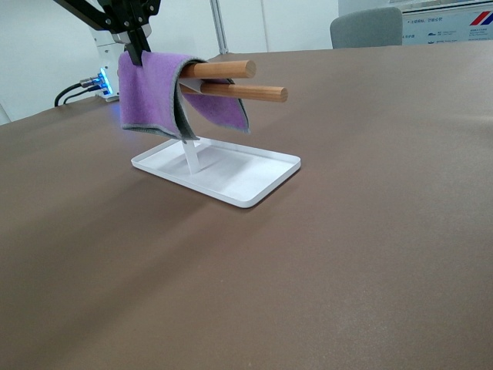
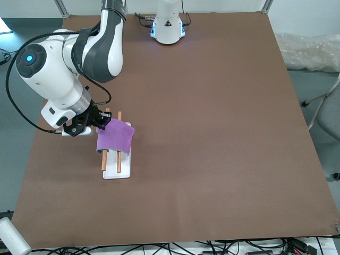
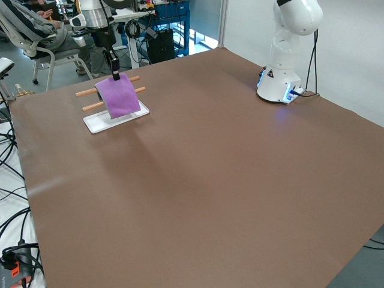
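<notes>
A purple cloth [image 2: 115,137] with a grey edge lies draped over two wooden bars [image 1: 243,92] of a small rack on a white tray [image 1: 254,173]. My black gripper [image 1: 137,48] is at the cloth's upper corner in the top view, its fingertips touching or pressed on the fabric; in the right view the gripper [image 3: 115,74] is at the cloth's top edge. Whether it is shut on the cloth is not clear.
A brown table [image 2: 212,133] is mostly bare around the rack. The white base of my own arm [image 2: 167,24] stands at the table's far edge, with cables. A chair and cables lie beyond the edges.
</notes>
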